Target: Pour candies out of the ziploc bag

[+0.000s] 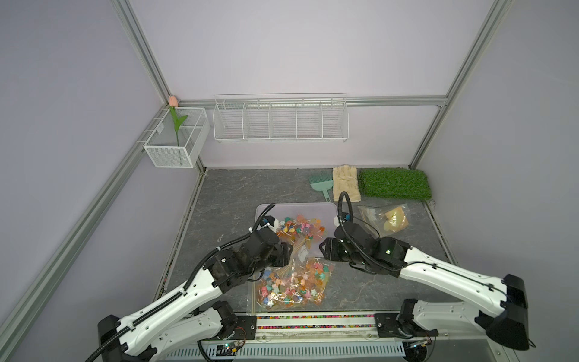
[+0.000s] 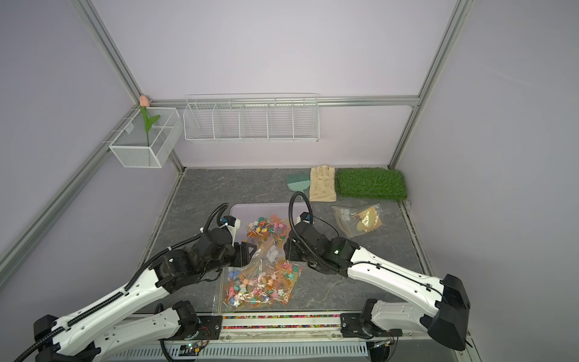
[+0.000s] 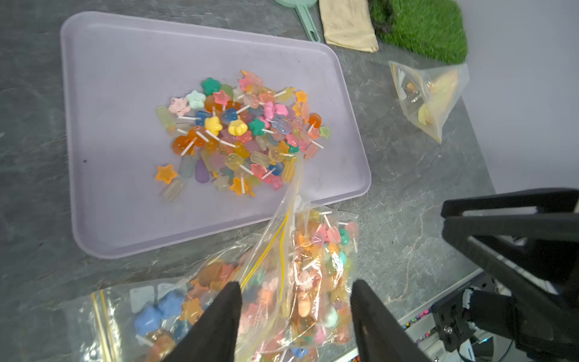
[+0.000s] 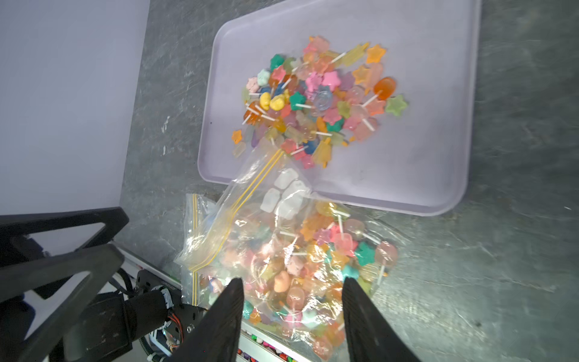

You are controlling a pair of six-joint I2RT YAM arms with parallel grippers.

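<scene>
A pile of candies lies in the middle of the pale lilac tray. In front of it, clear ziploc bags full of candies rest on the table, a yellow zip strip standing up with its flap over the tray's front rim. My left gripper is open above the bag, and plastic shows behind the gap between its fingers. On the right, my right gripper hangs above the bag's candy-filled part with its fingers apart and nothing held between them. From overhead, both arms cover parts of the tray and bag.
A small bag with yellowish contents lies to the right. Behind are a teal dustpan, a beige glove and a green turf mat. The table right of the tray's front is bare.
</scene>
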